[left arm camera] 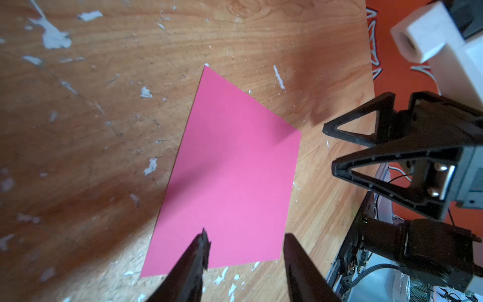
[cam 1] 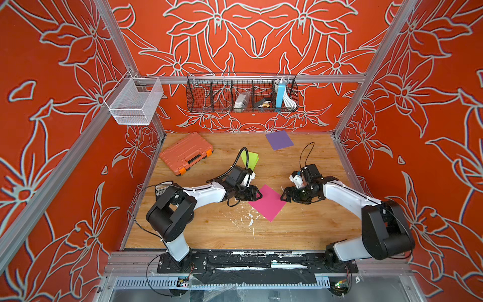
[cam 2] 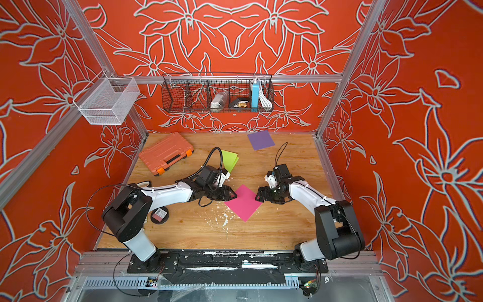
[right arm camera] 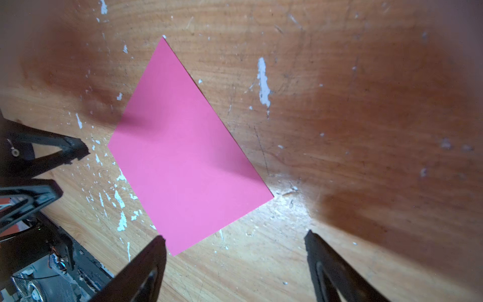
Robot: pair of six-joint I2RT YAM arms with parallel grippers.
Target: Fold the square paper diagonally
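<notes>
A flat pink square of paper lies on the wooden table between my two grippers, one corner pointing toward the front edge. My left gripper hangs over the paper's left corner, open, its fingertips at the near edge of the sheet in the left wrist view. My right gripper is open above the paper's right side; nothing is between its fingers. Both point inward at each other, and the paper shows no fold.
A green sheet and a purple sheet lie behind. An orange case sits at back left, and a wire basket hangs on the back wall. The table's front centre is clear apart from white scuffs.
</notes>
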